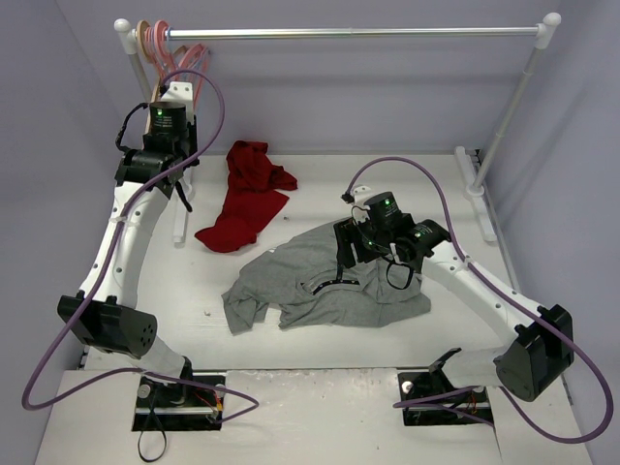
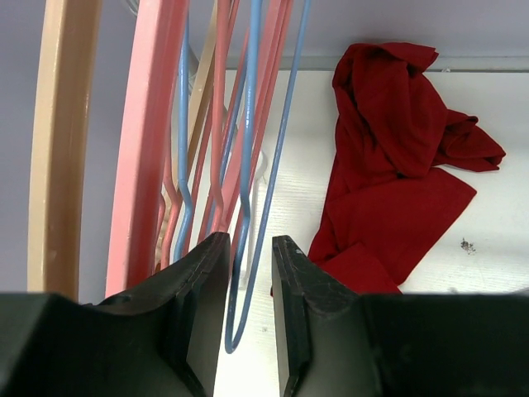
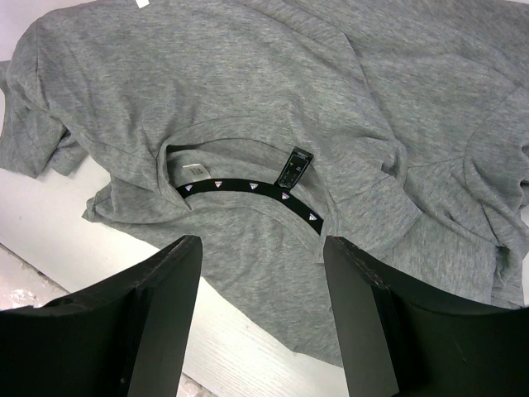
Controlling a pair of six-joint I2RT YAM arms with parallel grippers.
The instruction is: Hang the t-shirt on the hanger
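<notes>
Several pink, wooden and blue hangers (image 2: 149,124) hang at the rack's left end. My left gripper is up among them, part open, with a thin blue hanger's looped end (image 2: 235,322) between or just before its fingers; whether they grip it I cannot tell. A grey T-shirt (image 3: 248,83) lies spread on the white surface, its black-banded collar open. My right gripper hovers over it, open and empty.
A crumpled red garment (image 1: 247,194) lies at the back left of the board. The rail (image 1: 349,33) spans the back, its right part bare. The front of the board (image 1: 194,291) is mostly clear.
</notes>
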